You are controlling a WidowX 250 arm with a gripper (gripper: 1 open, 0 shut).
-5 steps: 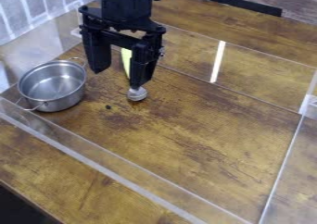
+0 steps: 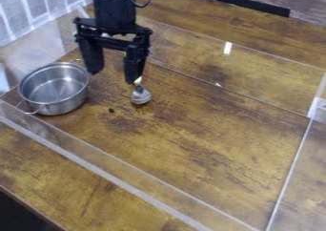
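My black gripper (image 2: 112, 59) hangs over the back left of the wooden table, open, with its two fingers spread downward and nothing visible between them. A steel pot (image 2: 53, 89) with side handles stands left of and below it. A small shiny metal object (image 2: 141, 96) lies to the lower right of the gripper, with something pale at its top, partly hard to make out.
The wooden table (image 2: 204, 158) is clear across its middle, right and front. Transparent panels or strips run along its edges, with a white railing at the back left.
The gripper has moved back and to the left, away from the camera, uncovering more of the table's middle. The pot and small metal object have stayed in place.
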